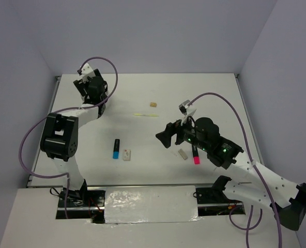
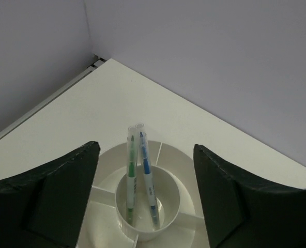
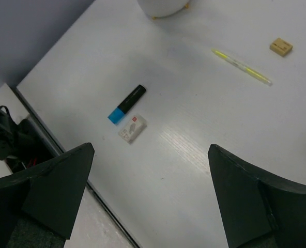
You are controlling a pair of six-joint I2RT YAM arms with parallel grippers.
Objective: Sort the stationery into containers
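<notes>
My left gripper is open above a white divided round container (image 2: 105,223), whose centre cup holds two pens, one green (image 2: 131,181) and one blue (image 2: 149,191). My right gripper is open over the table's right half. On the table lie a yellow pen (image 1: 146,114), a small tan block (image 1: 153,104), a black marker with blue cap (image 1: 116,149), a pale eraser-like block (image 1: 126,155), a grey block (image 1: 183,154) and a pink-capped marker (image 1: 196,158).
Grey walls border the white table (image 1: 142,129) at back and sides. Its middle is fairly clear; my right arm covers part of the right side. The front rail (image 1: 148,184) runs along the near edge.
</notes>
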